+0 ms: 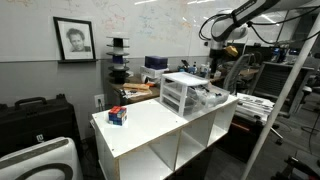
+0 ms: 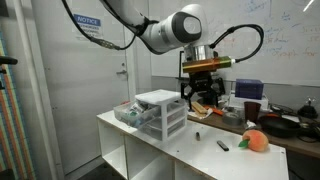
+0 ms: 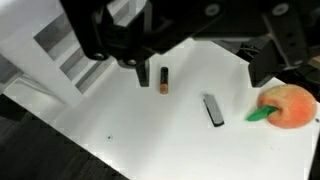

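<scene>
My gripper stands open above the white tabletop, its dark fingers point(image 3: 144, 77) spread wide with nothing held between them. Below it in the wrist view lie a small brown-and-black piece point(image 3: 164, 80) and a grey bar with a dark end point(image 3: 213, 110). An orange peach-like object with a green leaf point(image 3: 290, 106) rests to the right. Exterior view 2 has the gripper point(image 2: 190, 98) in the air near the white drawer unit point(image 2: 174, 124), with the peach point(image 2: 254, 141) farther right on the table.
The drawer unit point(image 1: 184, 93) takes up one end of the white shelf table point(image 1: 150, 126), with clear bins beside it. A red-and-blue box point(image 1: 117, 115) sits near the other end. Behind are pans point(image 2: 279, 125) and stacked boxes. Much of the tabletop between is bare.
</scene>
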